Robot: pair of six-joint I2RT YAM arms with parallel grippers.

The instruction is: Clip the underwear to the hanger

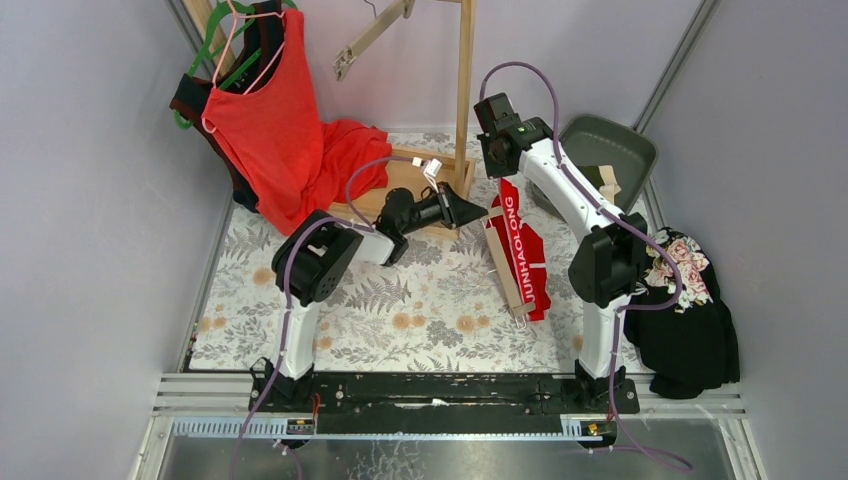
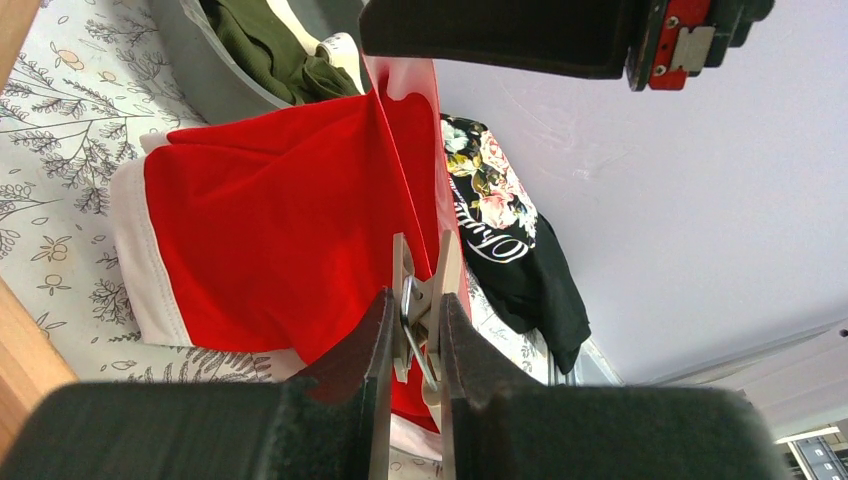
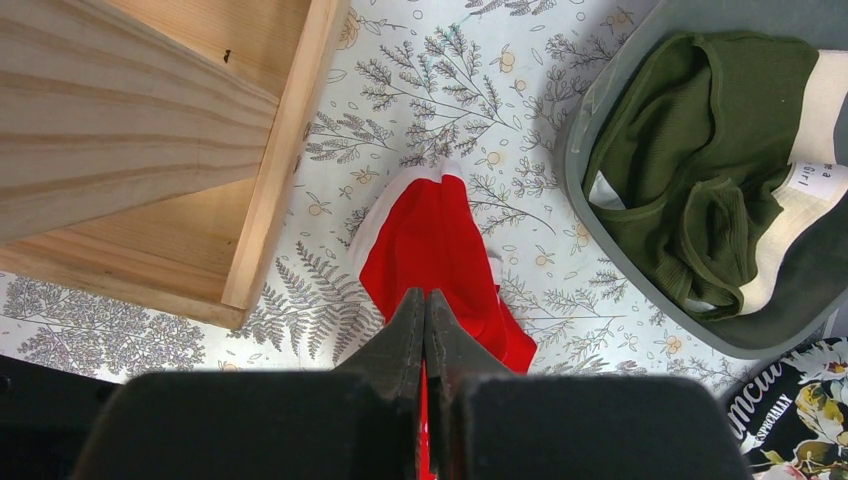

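Observation:
Red underwear (image 1: pixel 528 275) with a lettered waistband hangs beside a light wooden hanger (image 1: pixel 508 270), centre right in the top view. My left gripper is shut on one of the hanger's wooden clips (image 2: pixel 448 262), with red fabric directly behind it. Whether the clip grips the fabric I cannot tell. My right gripper is shut, pointing down above the red fabric near the top end of the waistband; nothing clear shows between its fingers.
A wooden rack (image 1: pixel 465 90) with hung clothes stands at the back left. A grey bin (image 1: pixel 610 140) with olive garments sits back right; black floral clothing (image 1: pixel 680 340) lies at the right. The front left floor is clear.

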